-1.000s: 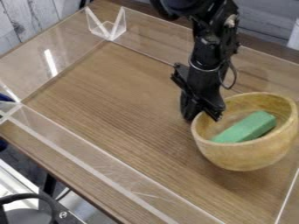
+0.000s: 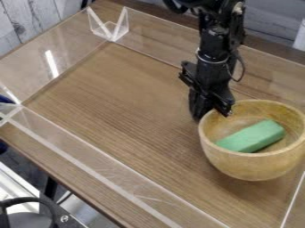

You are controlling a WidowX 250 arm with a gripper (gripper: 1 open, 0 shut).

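Note:
A wooden bowl (image 2: 251, 162) stands at the right of the table, with a green block (image 2: 251, 135) inside it. My black gripper (image 2: 202, 103) reaches down from the top to the bowl's upper left rim, its lower end close against or at that rim. Whether anything is between its fingers is hard to see, as the tips are dark and small.
The wooden table (image 2: 102, 116) is clear across the middle and left. A clear plastic object (image 2: 110, 27) sits at the back left. A black cable or arm part (image 2: 24, 209) is at the lower left corner.
The bowl has shifted slightly to the right and down, with the green block in it. My gripper has moved slightly to the right and stays at the bowl's left rim.

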